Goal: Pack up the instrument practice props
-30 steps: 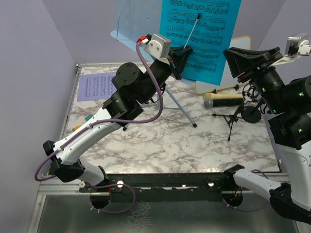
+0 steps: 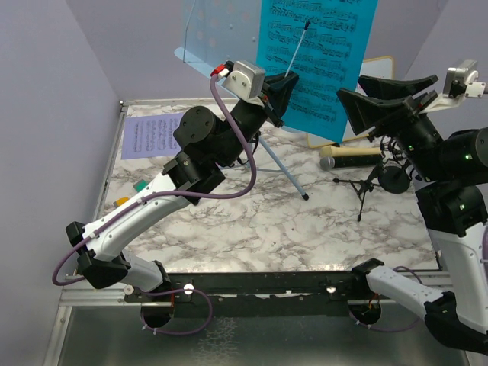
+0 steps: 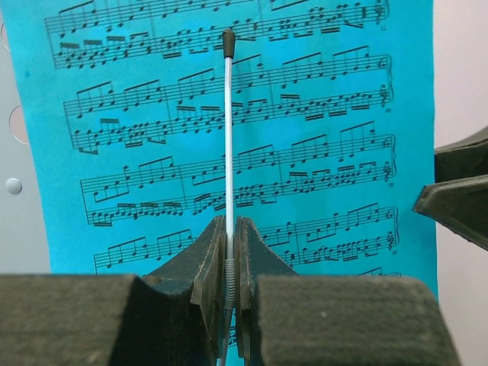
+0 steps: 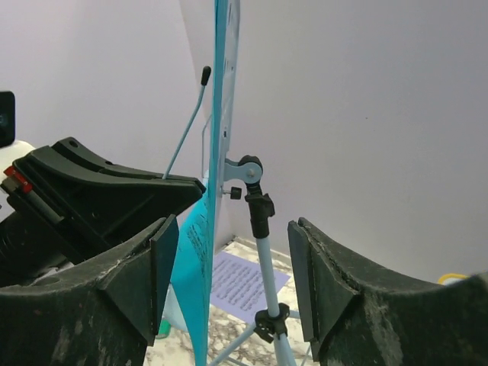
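A blue sheet of music (image 2: 313, 46) stands upright on the pale panel (image 2: 217, 34) of the music stand, whose post (image 4: 261, 229) shows in the right wrist view. My left gripper is shut on the thin white page-holder rod (image 3: 228, 137), which has a black tip and crosses in front of the sheet. Beside the sheet's right edge, my right gripper (image 2: 351, 85) is open. In its wrist view the sheet (image 4: 200, 252) appears edge-on between the spread fingers, closer to the left finger (image 4: 164, 263), without evident contact.
A purple music sheet (image 2: 149, 136) lies at the back left of the marble table. To the right are a beige tube (image 2: 351, 151), a black cylinder (image 2: 358, 161), a small black tripod (image 2: 362, 187) and a whiteboard (image 2: 378, 69). The front middle is clear.
My right gripper's fingers have spread from nearly together, and it has moved slightly left. The blue sheet has shifted slightly. My left gripper keeps its hold on the rod.
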